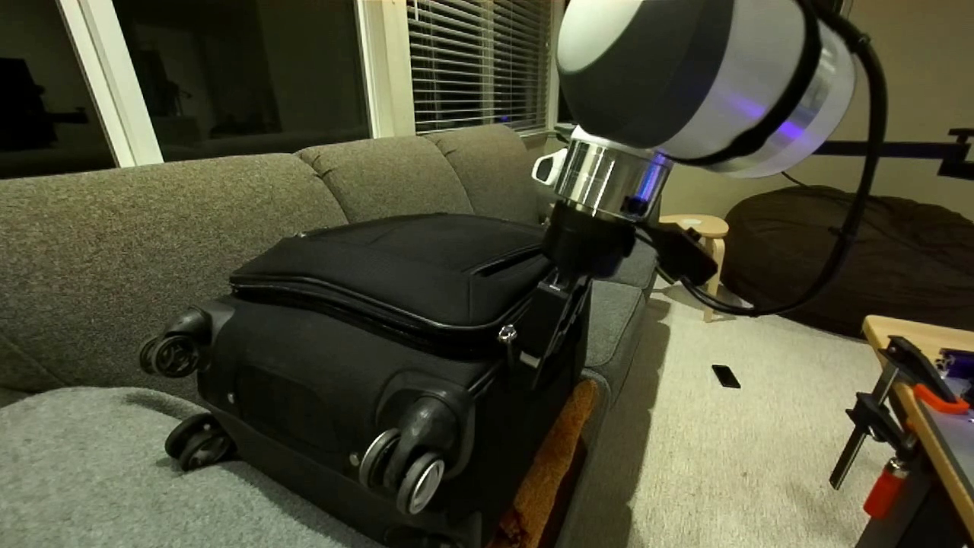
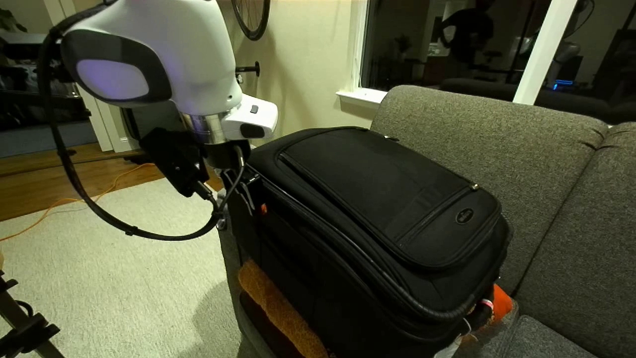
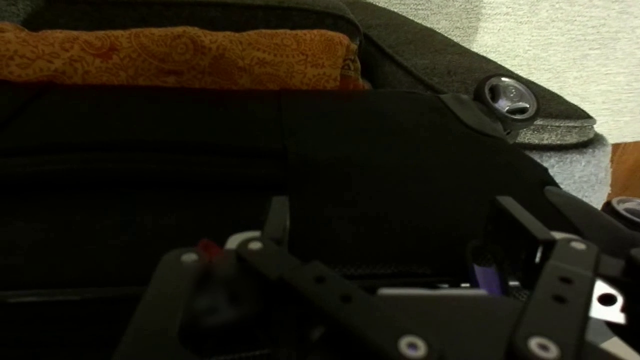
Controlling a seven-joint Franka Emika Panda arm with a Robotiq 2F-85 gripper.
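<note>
A black soft-sided suitcase lies on the grey couch with its wheels toward exterior view 1. A silver zipper pull hangs at its near right corner. Close by, my gripper points down along the suitcase's side. In the wrist view the gripper is open, its two fingers wide apart over the dark fabric. A zipper seam runs across beneath it, and a purple piece shows beside the right finger. Whether the fingers touch the fabric, I cannot tell.
An orange patterned cloth sticks out under the suitcase along the couch edge. The couch back rises behind the suitcase. Carpet is open to the right, with a phone on it. A table with clamps stands farther right.
</note>
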